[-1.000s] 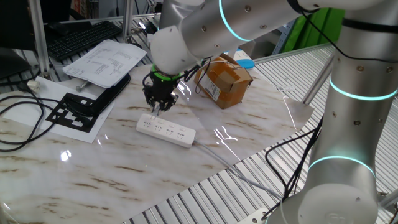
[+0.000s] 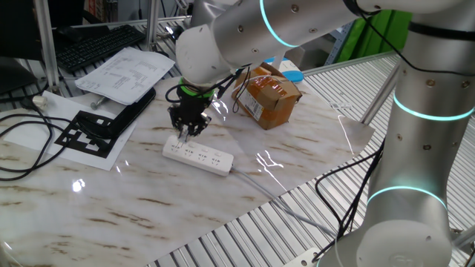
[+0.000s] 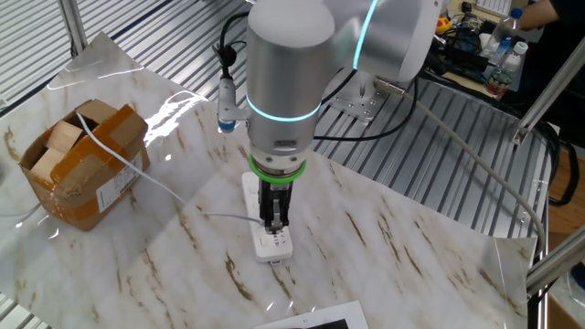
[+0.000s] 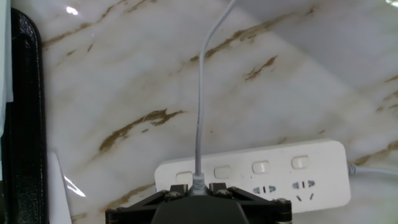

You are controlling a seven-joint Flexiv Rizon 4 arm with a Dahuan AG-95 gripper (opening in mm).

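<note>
A white power strip (image 2: 198,156) with several sockets and switches lies on the marbled tabletop. My gripper (image 2: 182,138) points down at the end of the strip farthest from its cord. In the wrist view its fingers are closed around a pale plug (image 4: 198,184), of which only the cable end shows. A thin grey cable (image 4: 200,99) runs up and away from that plug. From the other side, the gripper (image 3: 274,227) sits right over the near end of the power strip (image 3: 272,247). The plug's prongs are hidden, so I cannot tell whether they are inside a socket.
An open cardboard box (image 3: 91,174) stands to one side, with the plug's grey cable passing over it. Papers (image 2: 126,74), a black tray-like object (image 2: 133,115) and a printed marker sheet (image 2: 85,137) lie on the other side. The front of the tabletop is clear.
The gripper has shifted very slightly down and to the left over the strip's end in exterior view 1. The power strip and the box have stayed in place.
</note>
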